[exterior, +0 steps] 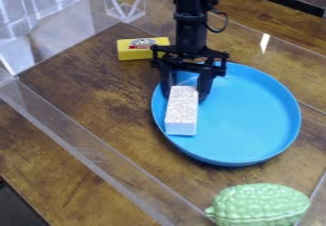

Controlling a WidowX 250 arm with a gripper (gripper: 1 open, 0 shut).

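Note:
My black gripper point(189, 77) reaches down from the top into the back left of a blue plate point(249, 125). Its fingers are at the far end of a white speckled block point(181, 111), which lies lengthwise on the plate's left side. The gripper looks closed on that end, though the fingertips are partly hidden by the dark gripper body.
A yellow box point(135, 49) sits behind the plate to the left. A green cabbage-like object point(257, 205) lies at the front right. The wooden surface on the left is clear, with transparent walls along the edges.

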